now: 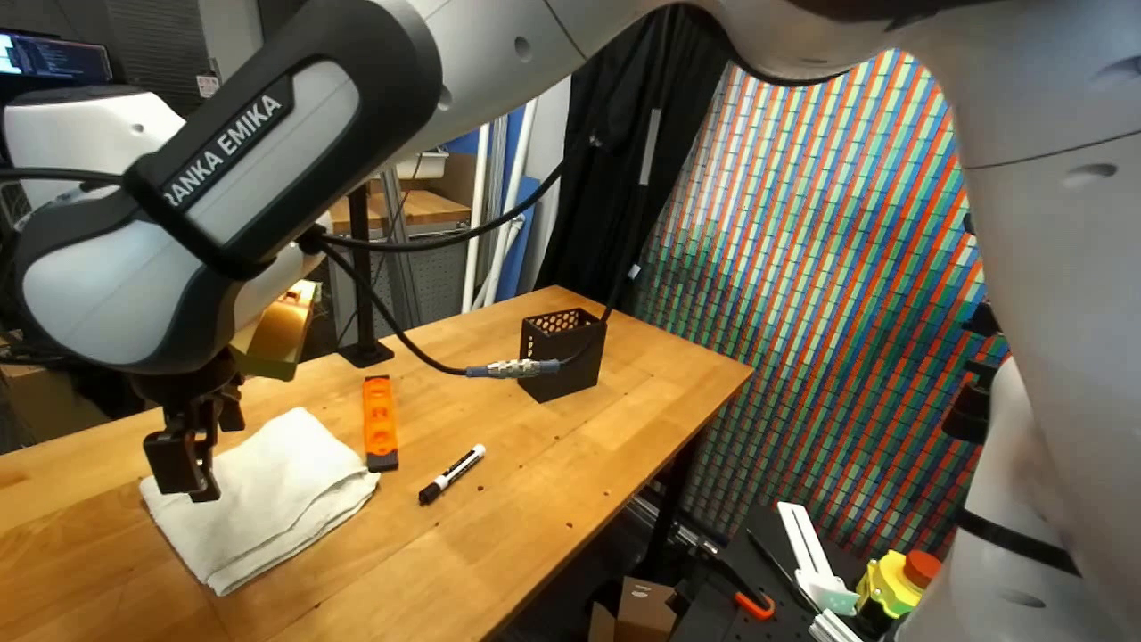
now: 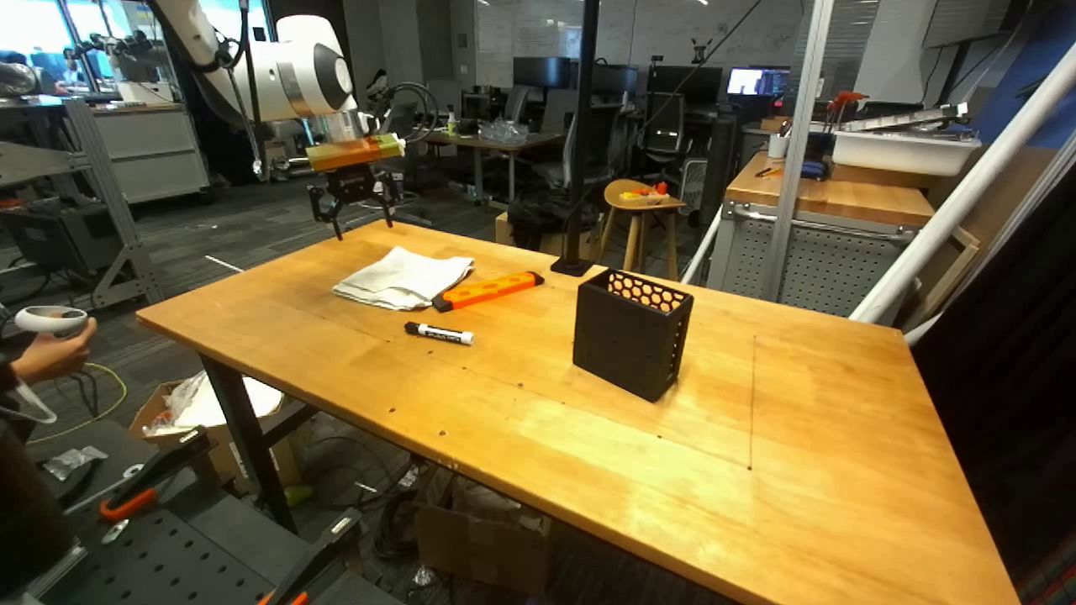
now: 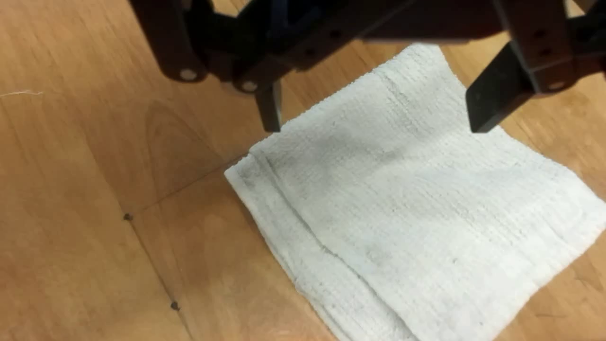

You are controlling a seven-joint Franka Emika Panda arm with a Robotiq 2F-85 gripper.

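Note:
A folded white cloth [image 3: 409, 187] lies flat on the wooden table; exterior view 2 shows the same cloth [image 2: 403, 279] at the table's far left part. My gripper is open above it, its fingers spread wide with only air between them. Seen from the wrist, one fingertip overlaps the cloth's edge and the other stands near its opposite edge. In exterior view 1 the gripper [image 1: 203, 455] appears over the cloth's back left part. Beside the cloth rests an orange level [image 1: 380, 421] with dark ends. A black-and-white marker [image 1: 452, 474] lies close by.
A black box with a honeycomb-patterned wall [image 2: 632, 338] stands upright on the table, well away from the cloth. A dark post [image 2: 572, 264] rises at the back edge. Much of the table's front and right side [image 2: 807, 434] is bare.

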